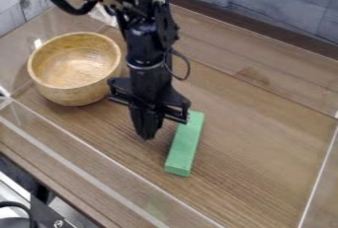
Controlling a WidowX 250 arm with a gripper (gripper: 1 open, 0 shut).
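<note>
My gripper [146,123] hangs from the black arm over the middle of the wooden table, pointing down, with nothing visible between its fingers; it looks shut. Just to its right and a little nearer lies a green rectangular block [184,145], long side running front to back, its far end close to the gripper's right side. At the left stands a wide yellow-tan bowl [71,84], apart from the gripper.
The wooden table [264,114] is clear on the right and at the back. A blue-grey wall runs along the back right. A black cable or part shows at the lower left corner.
</note>
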